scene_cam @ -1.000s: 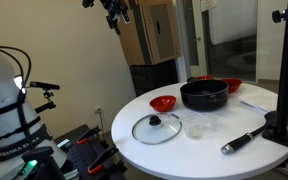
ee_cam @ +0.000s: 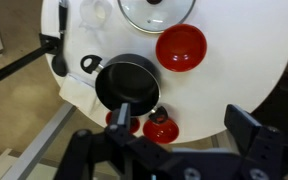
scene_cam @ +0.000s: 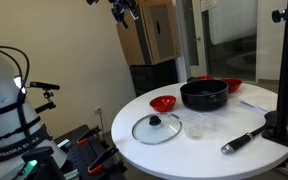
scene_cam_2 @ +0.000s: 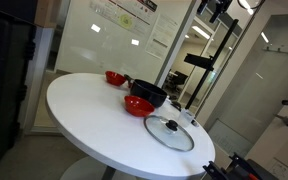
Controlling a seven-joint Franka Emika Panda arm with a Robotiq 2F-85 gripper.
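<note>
High above the round white table (scene_cam: 229, 157), my gripper (scene_cam: 126, 15) hangs at the top of the first exterior view. In the wrist view the gripper is open, its dark fingers wide apart with nothing held between them. Below it stands an empty black pot (ee_cam: 127, 85) with handles. A red bowl (ee_cam: 181, 48) sits near the pot, and a glass lid (scene_cam: 156, 127) with a black knob lies flat in front. More red bowls (ee_cam: 161, 129) sit at the pot's other side, with a small dark object over one, unclear what.
A clear cup stands beside the lid. A black-handled utensil (scene_cam: 243, 139) and a white cloth (ee_cam: 78, 92) lie near the table's edge. A black post (scene_cam: 282, 90) rises by the rim. Much of the tabletop near the single bowl (scene_cam_2: 138, 106) is bare.
My gripper has shifted slightly to the right in the first exterior view, still high up. Nothing on the table has moved.
</note>
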